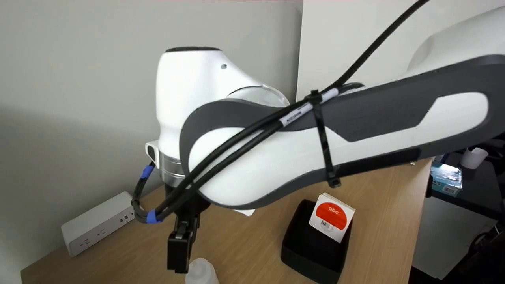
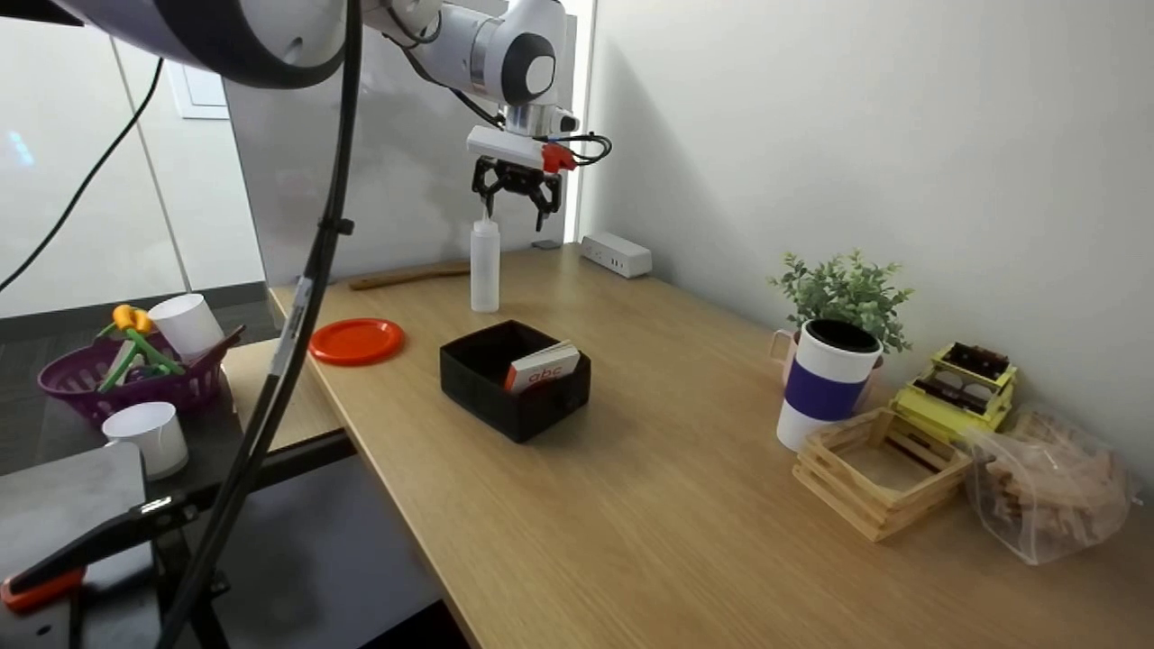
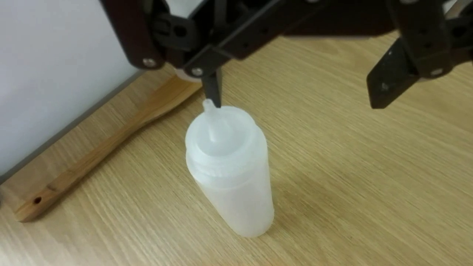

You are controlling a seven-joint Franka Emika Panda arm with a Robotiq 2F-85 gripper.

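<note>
A translucent white squeeze bottle (image 3: 235,190) stands upright on the table, its thin nozzle pointing up. My gripper (image 2: 517,218) is open above it, with empty space between its fingers. In the wrist view one finger (image 3: 213,88) sits right by the nozzle tip; whether they touch I cannot tell. The other finger (image 3: 390,77) is well off to the right over bare wood. From exterior view 1 only the bottle's top (image 1: 201,272) shows, just beside the fingers.
A wooden spoon (image 3: 102,146) lies behind the bottle. A black box (image 2: 476,395) holding a white and red "abc" book (image 2: 544,366) and a red plate (image 2: 357,340) are nearer. A white power strip (image 2: 617,254) lines the wall. The table's middle is mostly clear.
</note>
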